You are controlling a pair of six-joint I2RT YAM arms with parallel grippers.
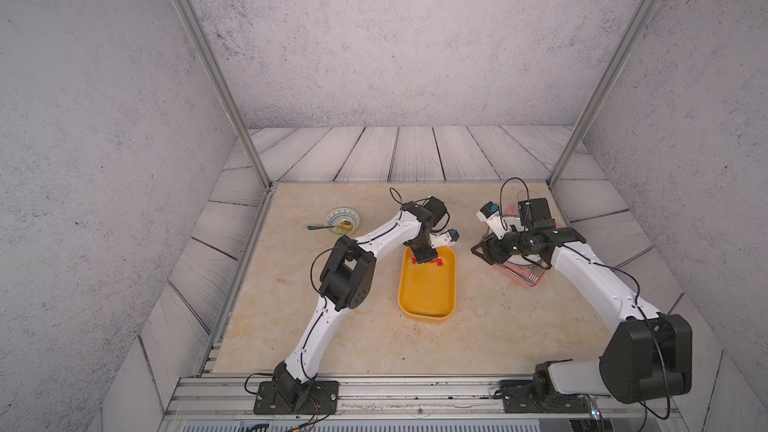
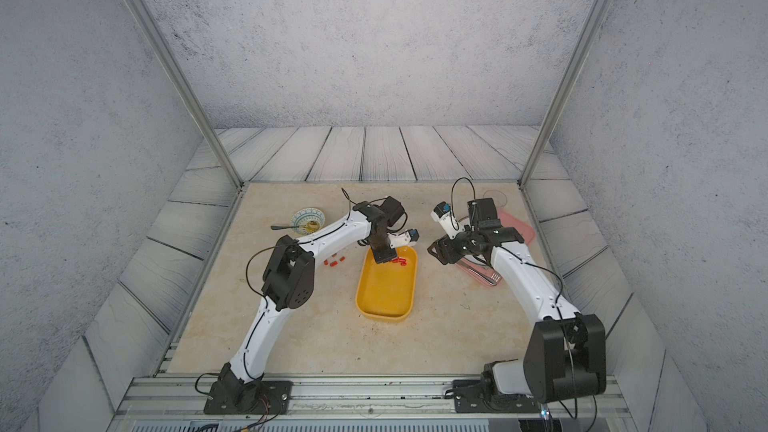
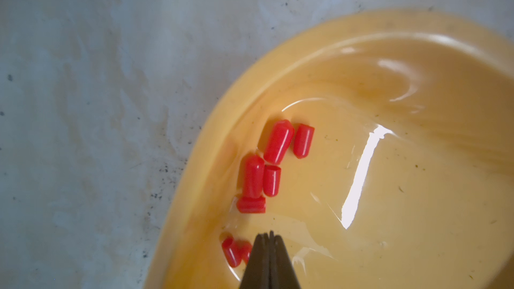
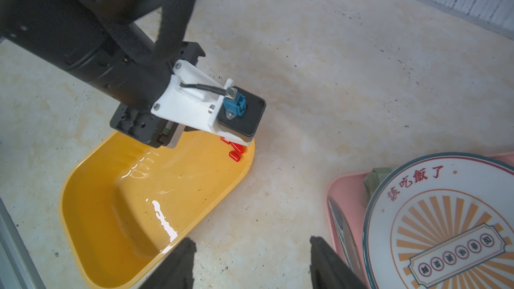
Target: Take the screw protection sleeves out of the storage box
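The yellow storage box [image 1: 426, 296] sits mid-table. Several red screw protection sleeves [image 3: 278, 140] lie along its far end; others [image 2: 333, 262] are on the table left of the box. My left gripper is shut, nothing visible between its fingers, over the box's far end beside the sleeves. My right gripper stands open and empty at the right of the box, near the pink tray.
A patterned bowl [image 1: 336, 214] with a spoon stands at back left. A pink tray [image 4: 338, 184] holding a plate [image 4: 449, 214] and cutlery is at right. The front table is clear.
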